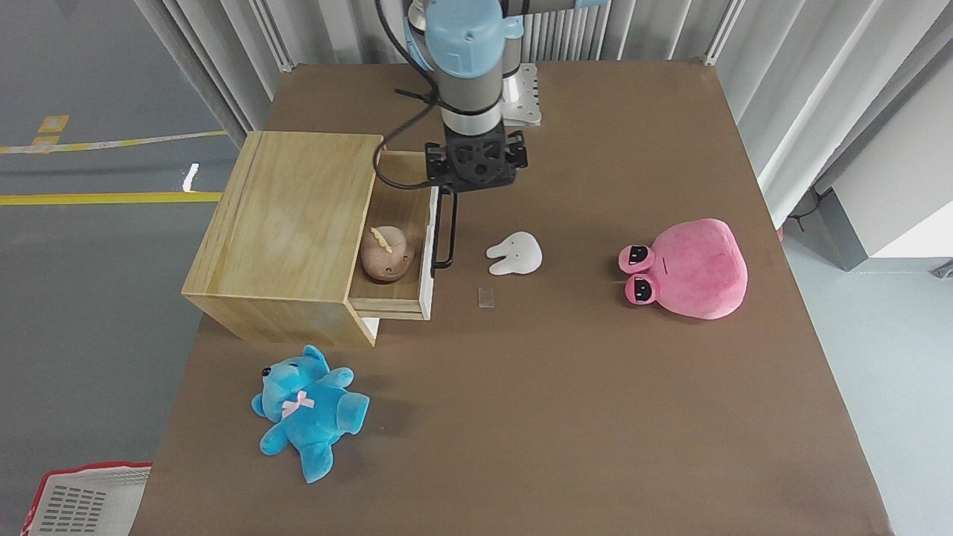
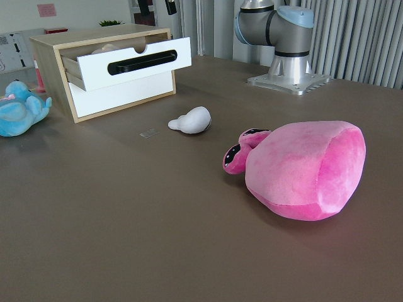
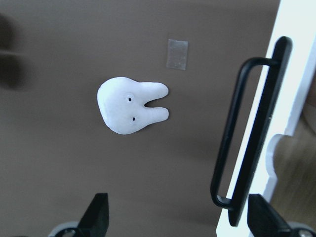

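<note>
My gripper is open, fingertips wide apart at the bottom of the wrist view with table and the end of the drawer's black handle and white front between them. In the front view it hangs above the right end of the wooden drawer box (image 1: 277,214). The drawer is pulled out, its black handle (image 3: 261,123) on the white front, and a brown round plush (image 1: 386,259) lies inside. A small white rabbit plush (image 3: 123,106) lies flat on the table to the right of the drawer in the front view.
A pink plush (image 1: 692,268) lies at the right, a blue bear (image 1: 313,411) below the box. A small clear patch (image 1: 486,298) sits near the rabbit. The table's front and back right are clear.
</note>
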